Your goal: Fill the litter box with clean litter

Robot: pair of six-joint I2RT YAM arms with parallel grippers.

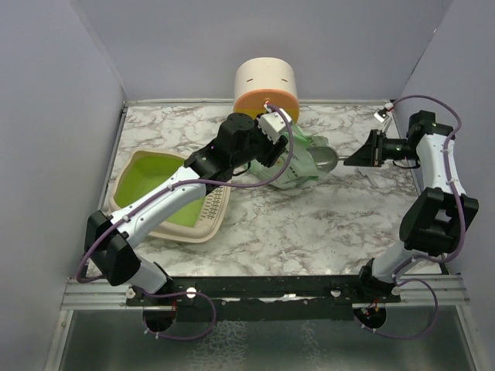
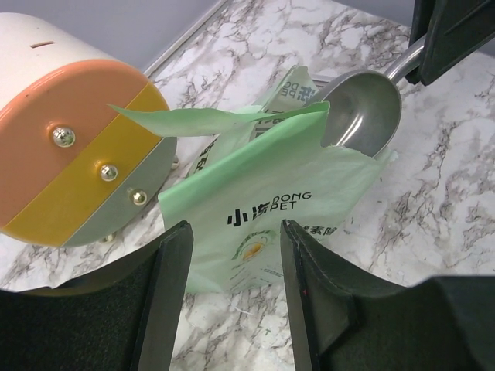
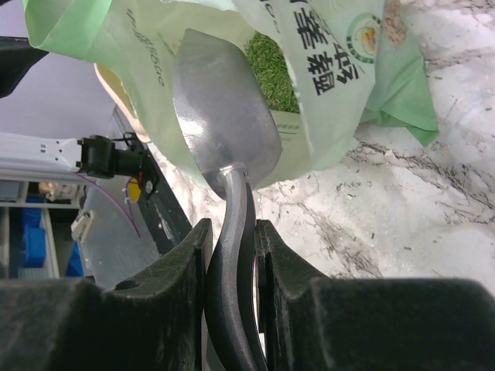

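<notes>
The green litter bag (image 1: 290, 170) stands open in the middle back of the table, green pellets (image 3: 271, 77) visible inside in the right wrist view. My right gripper (image 1: 363, 154) is shut on the metal scoop (image 1: 325, 158) (image 2: 360, 112) (image 3: 224, 124), whose bowl sits in the bag's mouth. My left gripper (image 1: 271, 151) is over the bag's left side, fingers parted, with the bag beyond them and nothing seen held. The litter box (image 1: 143, 182), cream with a green inside, lies at the left; its visible floor is bare.
A striped cylinder (image 1: 263, 77) (image 2: 62, 154) with metal knobs stands at the back, just behind the bag. The front right of the marble table (image 1: 332, 232) is clear. The grey walls bound the table on the sides and back.
</notes>
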